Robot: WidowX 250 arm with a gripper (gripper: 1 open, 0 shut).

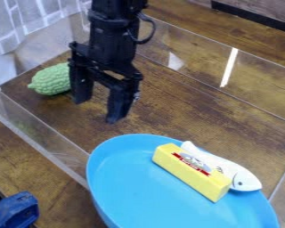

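The black robot arm comes down from the top centre, its gripper (101, 89) open above the wooden floor, right of a green bumpy corn-like toy (50, 80). Nothing shows between its fingers. At the lower right, a blue round tray (145, 196) holds a yellow box (191, 171) and a white fish-shaped toy (223, 165).
A blue object (12, 214) lies at the bottom left corner. Clear plastic walls edge the workspace. The wooden surface in the middle and at the upper right is free.
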